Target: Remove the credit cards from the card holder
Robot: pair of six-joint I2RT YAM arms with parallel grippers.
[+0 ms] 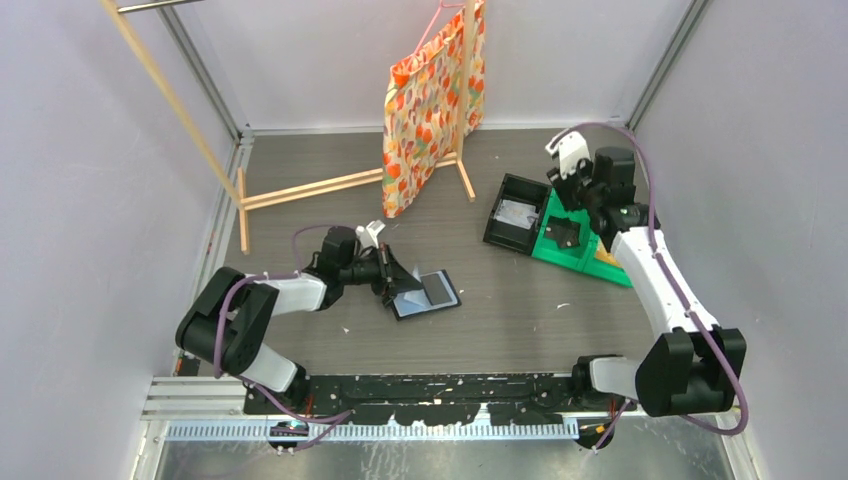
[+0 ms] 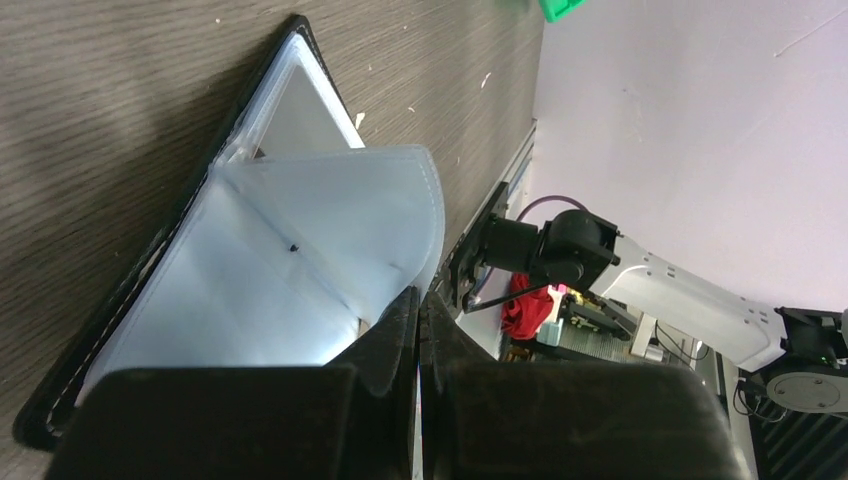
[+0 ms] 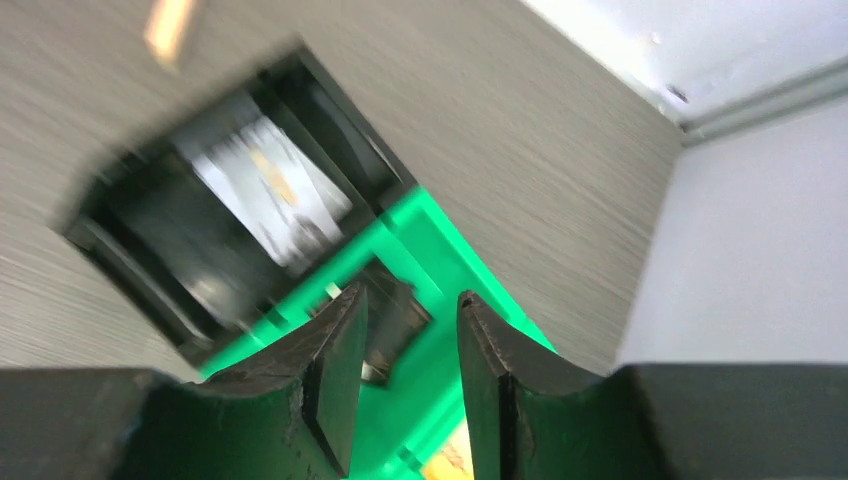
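The card holder [image 1: 437, 292] lies open on the table in front of my left gripper, a black folder with pale translucent sleeves [image 2: 270, 270]. My left gripper is shut at the edge of a lifted sleeve; whether the plastic is between the fingers is unclear. My right gripper hangs part open above the green tray [image 1: 555, 250], nothing visible between its fingers. A dark flat object [image 3: 390, 315] lies in that tray, blurred in the right wrist view.
A black bin [image 1: 500, 225] with pale packets adjoins the green tray. A patterned cloth [image 1: 425, 120] hangs on a wooden rack [image 1: 300, 195] at the back. The table's middle is clear except for the card holder.
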